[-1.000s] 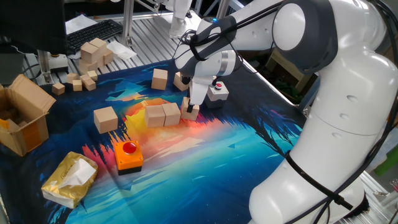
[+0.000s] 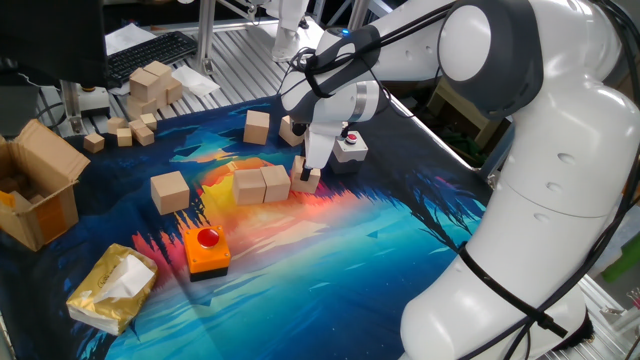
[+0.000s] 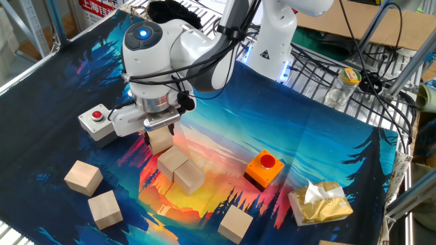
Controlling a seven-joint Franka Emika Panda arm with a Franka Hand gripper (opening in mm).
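Note:
My gripper (image 3: 159,132) points down at a wooden cube (image 3: 161,141) at one end of a short row. Its dark fingertips show at the cube's sides; whether they press on it cannot be told. Beside that cube, two more wooden cubes (image 2: 249,187) (image 2: 275,184) sit face to face on the printed cloth. The held-over cube (image 2: 305,182) appears to rest at cloth level, close to the pair, partly hidden by the gripper in exterior view 1.
Loose cubes (image 2: 170,193) (image 2: 256,127) lie around the row. A grey box with a red button (image 3: 98,124) stands close beside the gripper. An orange button box (image 2: 207,252), a tissue pack (image 2: 113,290) and a cardboard box (image 2: 42,190) sit further off. The cloth's blue area (image 2: 350,260) is clear.

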